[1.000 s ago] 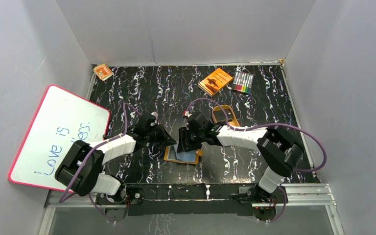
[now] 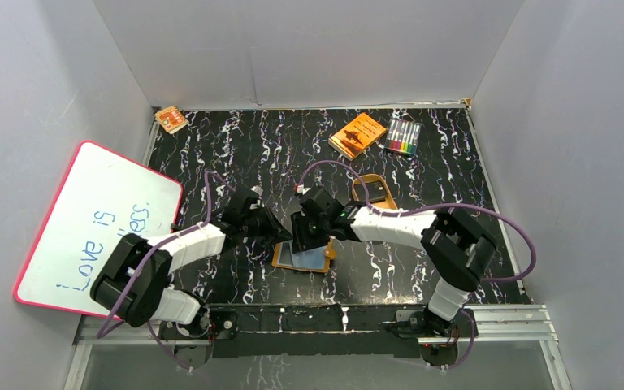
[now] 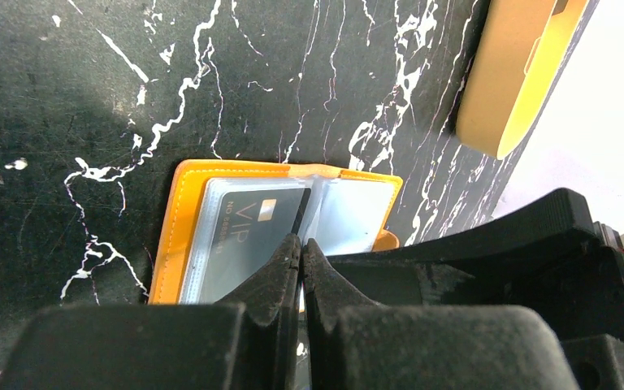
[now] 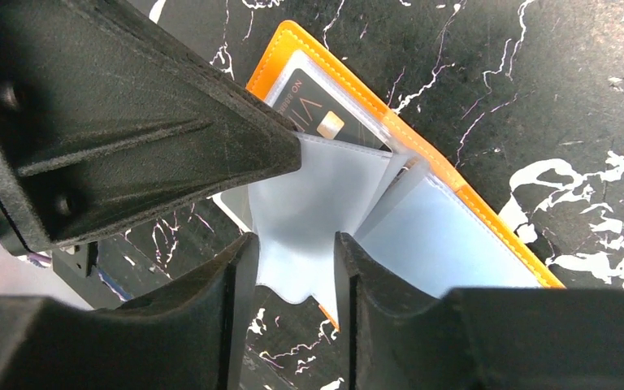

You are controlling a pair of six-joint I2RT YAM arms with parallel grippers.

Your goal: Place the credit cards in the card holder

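The orange-edged card holder (image 2: 301, 266) lies open on the table's front middle. Under its clear left pocket sits a dark VIP card (image 3: 248, 231). One clear sleeve leaf (image 4: 317, 211) stands raised, its upper corner at the tip of my left gripper, which is shut on that leaf. Over the same leaf, my right gripper is open, a finger on either side of the gap, and no card shows between them. At the right, an orange tray (image 2: 391, 202) holds a dark card (image 2: 371, 192).
Toward the back lie an orange book (image 2: 358, 135) and a pack of coloured pens (image 2: 403, 136). A whiteboard (image 2: 101, 227) leans at the left. Both arms crowd close above the holder; the table's middle back is clear.
My right gripper has shifted slightly left above the holder. The left arm and the holder look still.
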